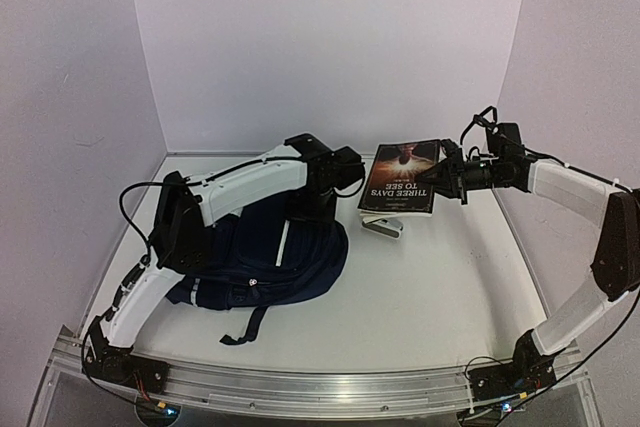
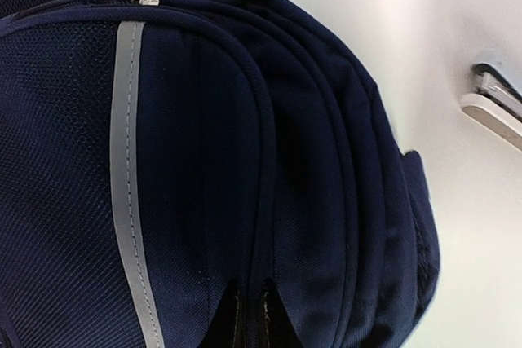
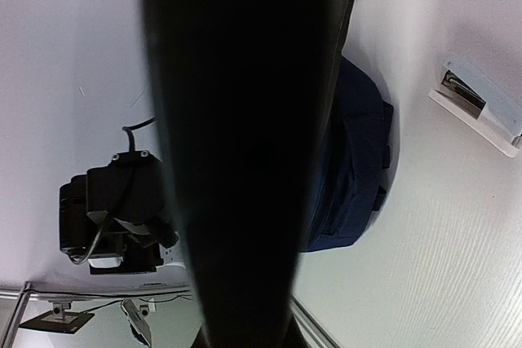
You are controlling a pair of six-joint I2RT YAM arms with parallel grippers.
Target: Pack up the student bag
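Note:
A navy backpack (image 1: 260,282) lies on the left of the table. My left gripper (image 1: 318,217) is low over its right part. In the left wrist view the left gripper has a fold of the bag's piped edge (image 2: 265,160) between its close-set fingertips and looks shut on it. A dark book titled "Three Days to See" (image 1: 395,182) is held up over the table's right half, its right side in my right gripper (image 1: 440,179), which is shut on it. The book (image 3: 236,160) fills the middle of the right wrist view. The bag's opening is not clearly visible.
A white and grey stapler (image 1: 384,227) lies on the table partly under the book, to the right of the bag. A strap (image 1: 245,329) trails from the bag's front. The table's front right (image 1: 440,297) is clear.

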